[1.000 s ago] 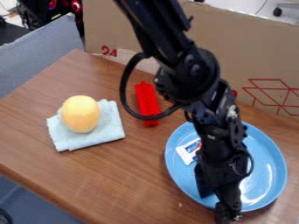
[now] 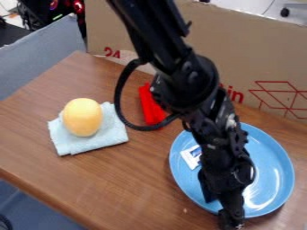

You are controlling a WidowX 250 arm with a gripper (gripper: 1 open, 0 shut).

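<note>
My gripper point(image 2: 225, 199) is low over the near part of a blue plate point(image 2: 270, 171) on the right of the table. The black arm covers much of the plate, and a small white-and-blue item point(image 2: 192, 157) shows on it beside the gripper. Whether the fingers are open or shut, or hold anything, is hard to tell. A yellow round object point(image 2: 82, 117) rests on a folded pale cloth point(image 2: 103, 139) at the left. A red object point(image 2: 151, 106) lies behind the arm, near the middle.
A cardboard box point(image 2: 258, 81) stands along the back. The wooden table point(image 2: 114, 180) has free room at the front left and back left. A grey edge borders its left side.
The arm has shifted very slightly since a second ago, staying low over the plate. The other objects have not visibly moved.
</note>
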